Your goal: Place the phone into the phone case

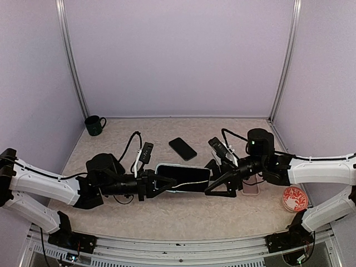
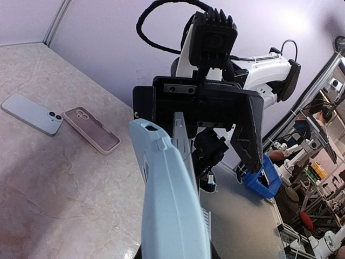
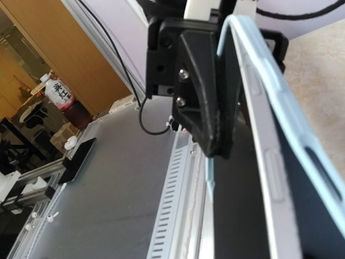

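Observation:
A phone with a black screen (image 1: 186, 173) and silver edge (image 3: 264, 145) is held above the table with the light-blue case (image 2: 172, 199). My left gripper (image 1: 171, 182) is shut on their left end. Towards the right end, the phone's edge stands clear of the case's rim, with a dark gap between them in the right wrist view. My right gripper (image 1: 208, 179) stands open at that end, nothing gripped. In the left wrist view, its two fingers (image 2: 249, 132) are spread wide beyond the phone. Its own fingers do not show in the right wrist view.
Another phone (image 1: 182, 148) lies on the table behind, with a pink case (image 2: 92, 129) near it. A dark mug (image 1: 95, 125) stands at the back left; a round red-patterned tin (image 1: 295, 199) sits at the right. Open table lies in front.

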